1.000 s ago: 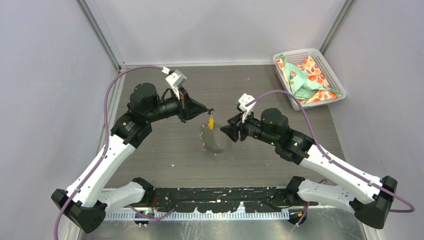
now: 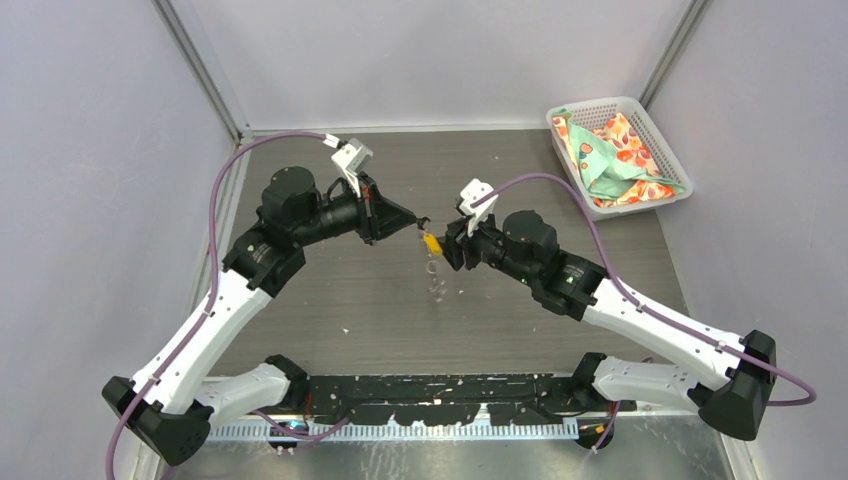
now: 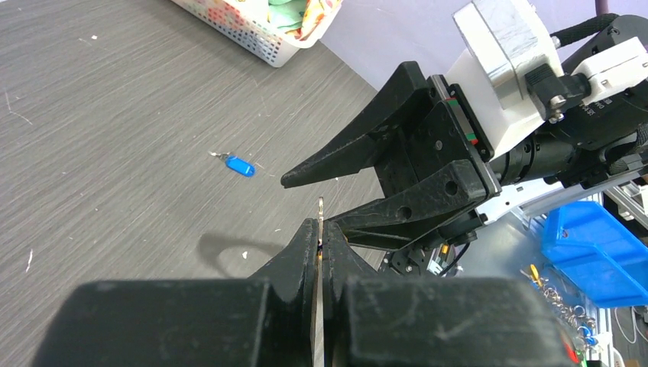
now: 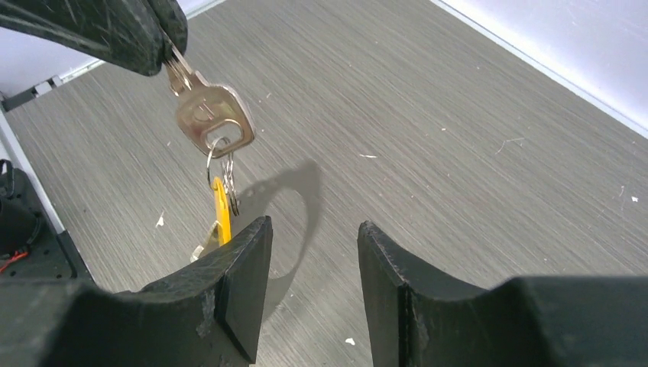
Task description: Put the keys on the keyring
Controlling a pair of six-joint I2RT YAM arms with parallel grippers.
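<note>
A silver key (image 4: 215, 115) is pinched in the fingertips of my left gripper (image 2: 420, 222), which is shut and sticks into the right wrist view from the upper left. Edge-on in the left wrist view, the key (image 3: 321, 208) shows only as a sliver. Through its hole runs a small metal ring (image 4: 214, 157), and from that hangs a yellow tag (image 4: 221, 210), partly hidden behind one of my right fingers. Just to the right, my right gripper stands open, nothing between its fingers; the key and tag are outside its fingers. Lower hanging parts are too blurred to tell.
A blue tag (image 3: 241, 166) with a metal clasp lies on the table (image 3: 115, 199). The white basket (image 2: 655, 120) with printed cloth stands at the back right. A blue bin (image 3: 596, 248) and a heap of keys (image 3: 565, 306) appear beyond the right gripper.
My right gripper has moved slightly left and up in the top view, closer to the left one. The yellow tag swung about and now tilts toward the right gripper. The left arm has stayed put.
</note>
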